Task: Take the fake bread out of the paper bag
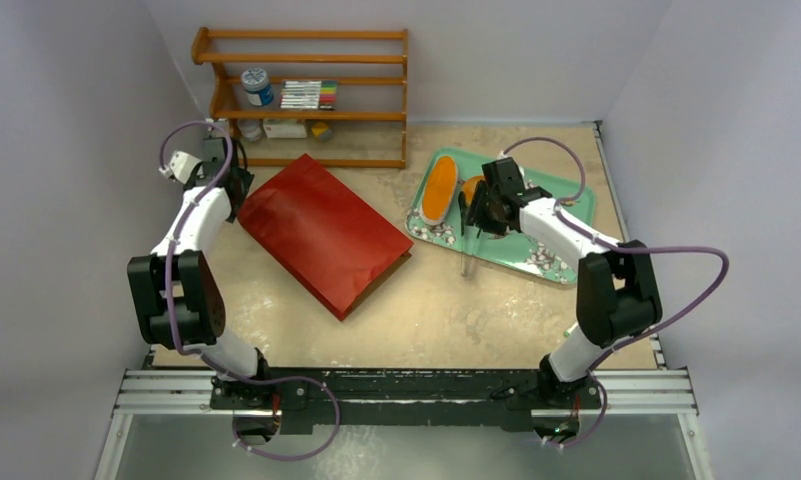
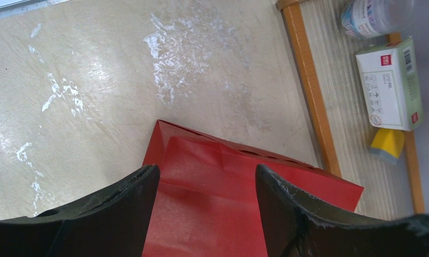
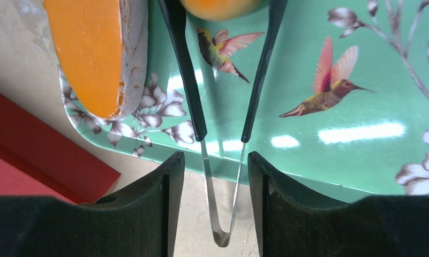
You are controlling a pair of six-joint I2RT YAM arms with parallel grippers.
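The red paper bag (image 1: 321, 235) lies flat and slanted on the table, its contents hidden. My left gripper is at the bag's far-left end, fingers apart, with the red paper (image 2: 201, 160) in view between and beyond them. An oval orange-topped loaf with a pale side (image 3: 94, 59) rests on the left of the green tray (image 1: 566, 200). Over that tray's front edge, my right gripper stands open. Metal tongs with dark tips (image 3: 208, 187) show between its fingers, with gaps on both sides.
A round orange item (image 3: 220, 8) sits on the tray, partly cut off. Behind the bag stands a wooden rack (image 1: 311, 115) holding a jar (image 1: 257, 88), markers (image 1: 308, 95) and a small box (image 2: 389, 85). Bare table (image 1: 426, 310) lies in front of bag and tray.
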